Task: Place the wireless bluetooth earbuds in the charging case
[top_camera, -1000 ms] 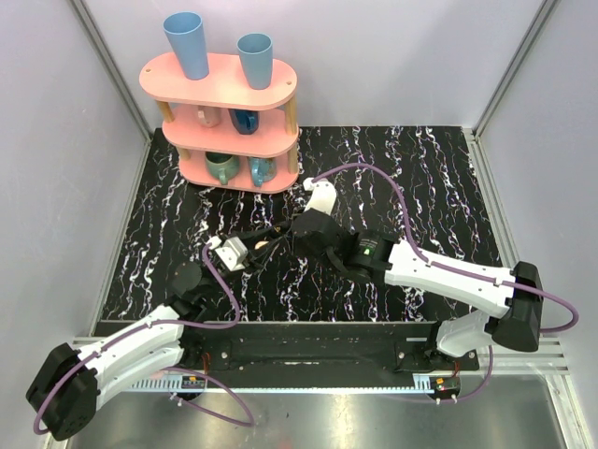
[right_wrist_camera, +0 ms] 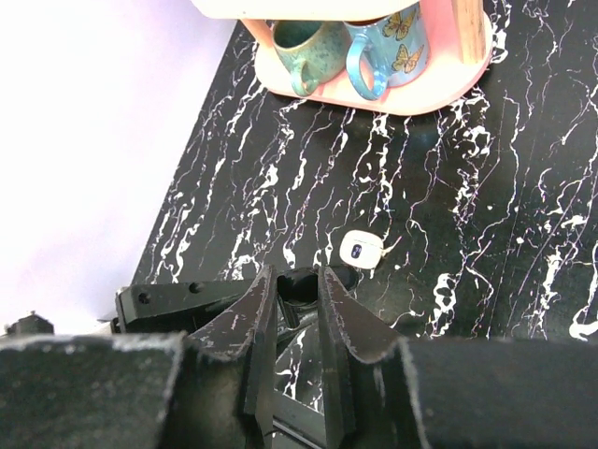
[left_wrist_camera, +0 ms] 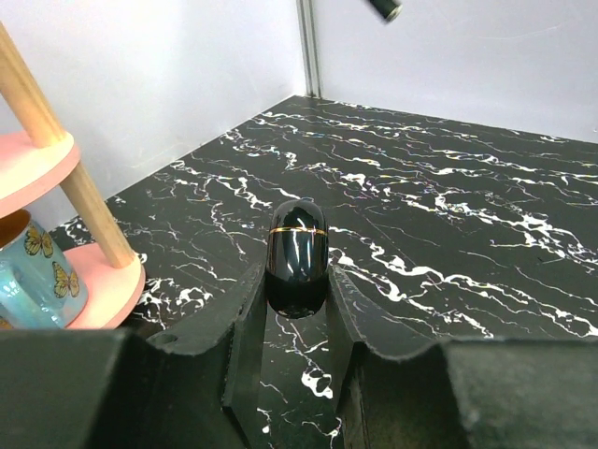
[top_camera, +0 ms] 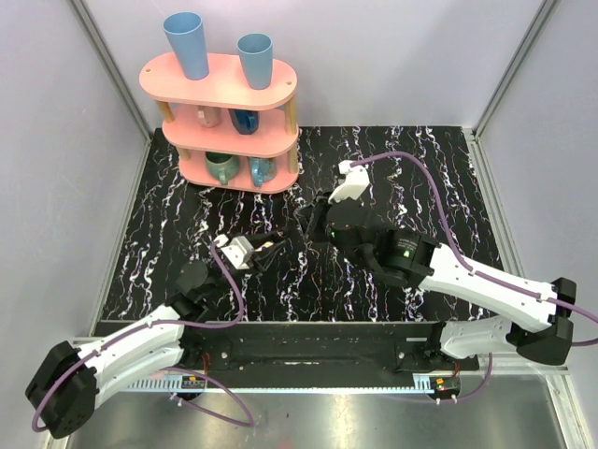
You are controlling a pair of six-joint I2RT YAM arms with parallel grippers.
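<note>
In the left wrist view, my left gripper is shut on a glossy black capsule with a gold band, the charging case [left_wrist_camera: 297, 248]. My right gripper is shut, above and to the right of the left one in the top view; what sits between its fingertips is hard to make out against the dark case and left gripper behind it. A small dark cylinder end [left_wrist_camera: 383, 7] shows at the upper edge of the left wrist view. A small white square object [right_wrist_camera: 361, 250] appears beyond the grippers in the right wrist view.
The pink three-tier shelf [top_camera: 215, 77] with cups and mugs stands at the back left. The black marbled surface [top_camera: 420, 187] is clear at right. Pale walls [top_camera: 542, 187] bound it.
My right gripper has moved up and right, away from the left gripper, which has stayed nearly in place with the case.
</note>
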